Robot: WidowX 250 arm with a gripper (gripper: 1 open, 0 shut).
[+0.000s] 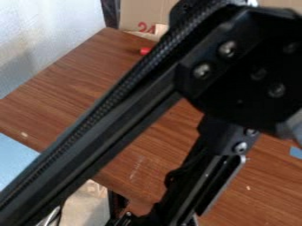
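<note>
My black arm (207, 66) fills much of the camera view, running from the top centre down to the lower left, with a second linkage (213, 168) dropping toward the bottom centre over a brown wooden table (71, 106). The lower end of the arm leaves the bottom edge, so the gripper's fingertips are not visible. A small red object (145, 50) shows at the table's far part, just behind the upper arm.
A cardboard box (141, 13) with red print stands at the back. Light blue patches (12, 159) lie at the left and right edges. A pale wall (41, 31) is at the upper left. The table's left part is clear.
</note>
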